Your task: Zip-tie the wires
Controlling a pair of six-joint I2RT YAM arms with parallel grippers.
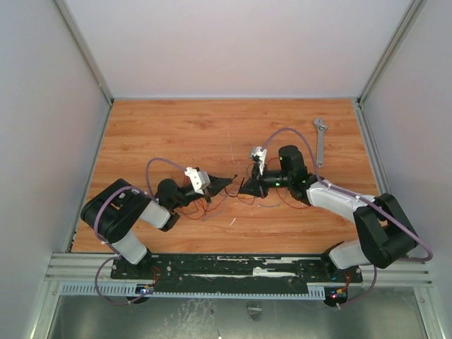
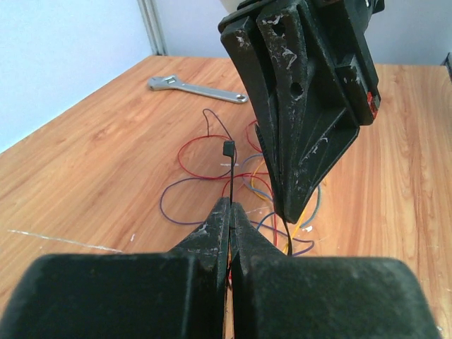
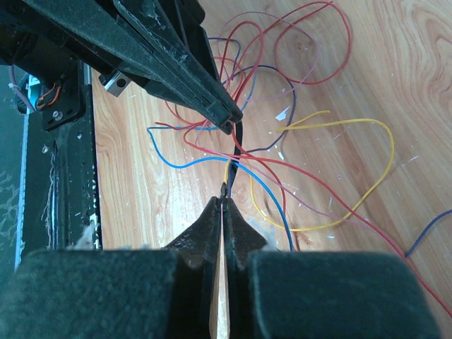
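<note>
My left gripper (image 1: 226,181) and right gripper (image 1: 244,189) face each other low over tangled red, blue, yellow and purple wires (image 3: 318,185). In the left wrist view my left gripper is shut on a thin black zip tie, whose small head (image 2: 229,148) stands up above the fingertips. My right gripper is shut on a dark thin length of zip tie (image 3: 236,169), which runs up beside the wires toward the left gripper's fingers. The wires cross near that strap; whether it loops fully round them is unclear.
An adjustable wrench (image 1: 319,141) lies at the back right. Small white scraps (image 1: 232,221) are on the wooden table (image 1: 176,120), whose back half is largely clear. Pale walls enclose the sides, and a dark rail runs along the front edge.
</note>
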